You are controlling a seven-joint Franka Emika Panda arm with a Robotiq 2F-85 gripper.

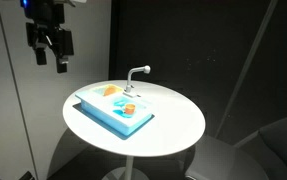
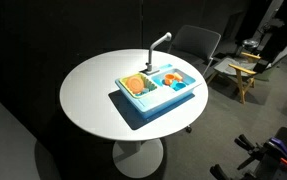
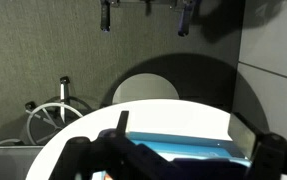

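High on the left in exterior view 1, my gripper [image 1: 51, 62] hangs well above and to the side of the round table, its fingers apart with nothing between them. Dark equipment with purple and orange parts [image 2: 229, 156] shows at the lower right of exterior view 2. A blue-and-white toy sink [image 2: 161, 104] rests on the table, with a grey faucet [image 2: 159, 45] at its back. Inside lie an orange-and-green item [image 2: 136, 84] on one side and small orange pieces [image 2: 171, 79] in the blue basin. In the wrist view, my gripper's dark parts cover much of the blue side [image 3: 188, 143] of the sink.
The round white table [image 2: 88, 95] has bare surface all around the sink. Behind it in exterior view 2 stand a dark office chair [image 2: 195, 43] and a wooden-armed chair [image 2: 241, 70]. A dark seat [image 1: 228, 165] fills the lower right of exterior view 1.
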